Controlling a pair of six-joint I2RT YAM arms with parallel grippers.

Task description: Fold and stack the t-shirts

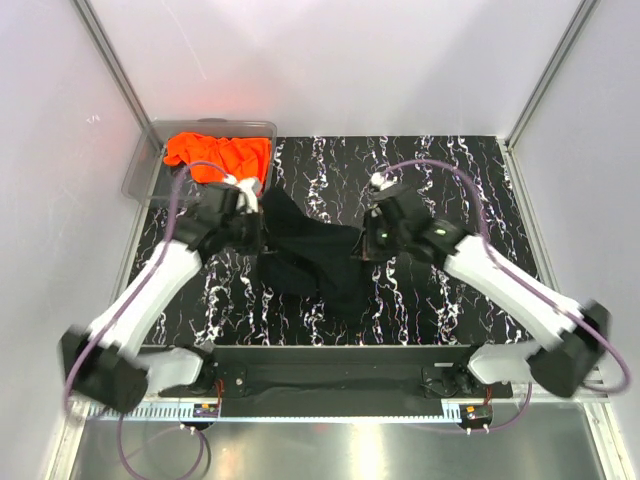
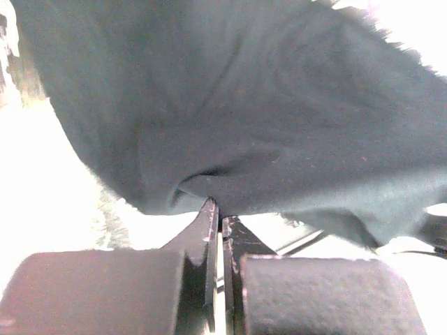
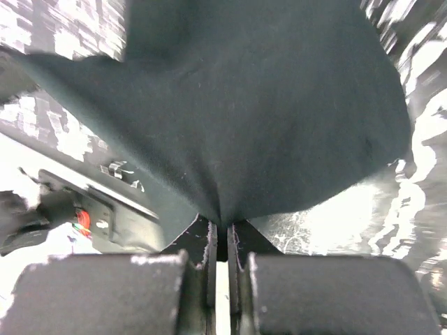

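Observation:
A crumpled black t-shirt point(image 1: 315, 255) hangs between my two grippers over the dark marbled table in the top view. At its left edge is my left gripper point(image 1: 262, 240); in the left wrist view the closed fingertips pinch a small fold of the dark cloth point(image 2: 230, 125). On the opposite side my right gripper point(image 1: 370, 248) is shut on the shirt, whose cloth point(image 3: 237, 139) gathers into creases at the fingertips in the right wrist view. The lower part of the shirt droops toward the front of the table. Its neck and sleeves cannot be made out.
A clear grey bin point(image 1: 200, 128) at the back left holds an orange cloth point(image 1: 222, 155). The marbled table point(image 1: 460, 190) is otherwise bare at the back and right. A front ledge point(image 1: 330, 380) borders the work area.

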